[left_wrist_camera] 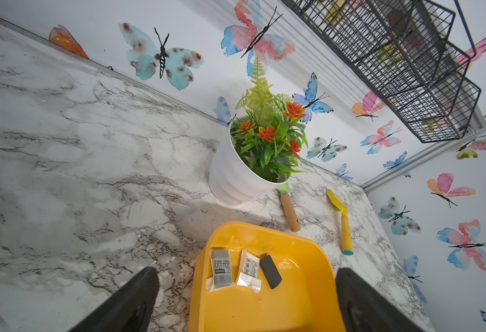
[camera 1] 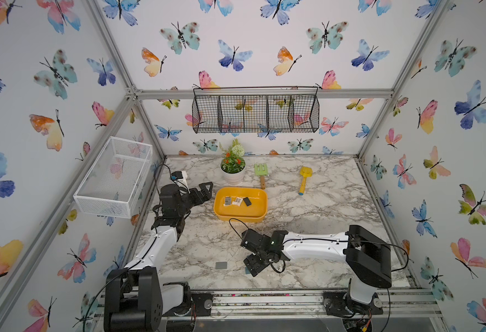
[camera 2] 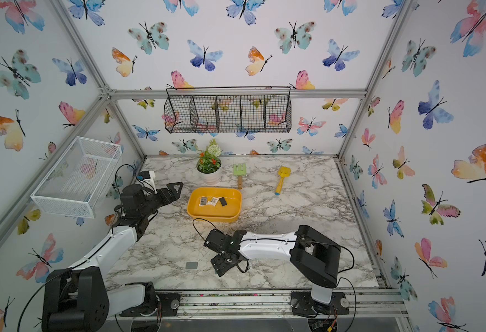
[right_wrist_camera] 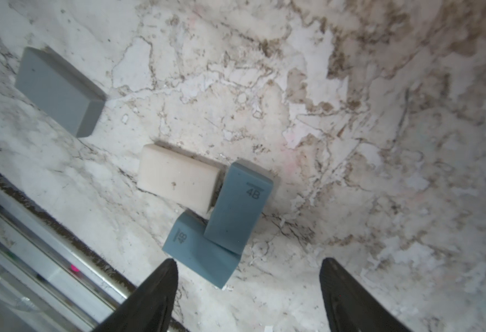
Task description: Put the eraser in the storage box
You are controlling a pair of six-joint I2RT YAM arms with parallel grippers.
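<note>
Low over the front of the table, my right gripper stands open with nothing between its fingers. Ahead of its fingertips, in the right wrist view, two blue erasers marked 4B, an angled one (right_wrist_camera: pixel 239 207) and a lower one (right_wrist_camera: pixel 201 251), touch each other. A cream eraser (right_wrist_camera: pixel 179 177) lies against them, and a grey eraser (right_wrist_camera: pixel 60 91) sits apart at upper left. The yellow storage box (left_wrist_camera: pixel 292 254) holds two wrapped erasers, one grey (left_wrist_camera: pixel 221 267) and one white (left_wrist_camera: pixel 249 266), plus a dark one (left_wrist_camera: pixel 270 271). My left gripper (camera 1: pixel 207 192) is open left of the box, empty.
A potted plant (camera 1: pixel 233 163), a green rake (camera 1: pixel 261 174) and a yellow shovel (camera 1: pixel 304 179) are behind the box. A white basket (camera 1: pixel 112 177) hangs on the left wall, a black wire rack (camera 1: pixel 255 113) at the back. The right side of the table is clear.
</note>
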